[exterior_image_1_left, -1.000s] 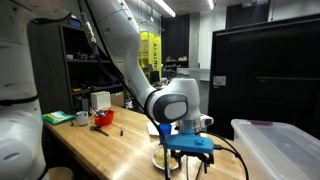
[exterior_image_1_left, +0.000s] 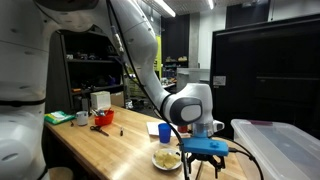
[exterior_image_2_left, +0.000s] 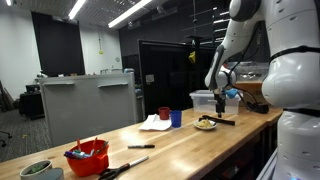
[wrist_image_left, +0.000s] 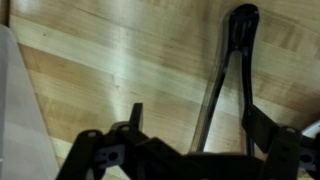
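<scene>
Black tongs (wrist_image_left: 243, 30) lie on the wooden table in the wrist view, their joined end at the top and two slim arms running down. My gripper is open above them, nothing held, with the tongs' arms between its fingers but nearer the right one. The tongs' lower ends pass out of sight behind the gripper. In exterior view 1, the gripper (exterior_image_1_left: 201, 167) points down close over the table, right of a bowl (exterior_image_1_left: 166, 159) with yellowish pieces. Exterior view 2 shows the dark tongs (exterior_image_2_left: 221, 122) beside that bowl.
A blue cup (exterior_image_2_left: 176, 118) stands behind the bowl. A large clear bin (exterior_image_1_left: 272, 148) occupies the right side. Farther off are a red container (exterior_image_2_left: 87, 158) and a dark-handled tool (exterior_image_2_left: 125, 167). Bare wood (exterior_image_1_left: 115, 150) lies left of the bowl.
In exterior view 1 my gripper has shifted right and slightly lower, away from the bowl, which shows more fully now. The table objects look unmoved.
</scene>
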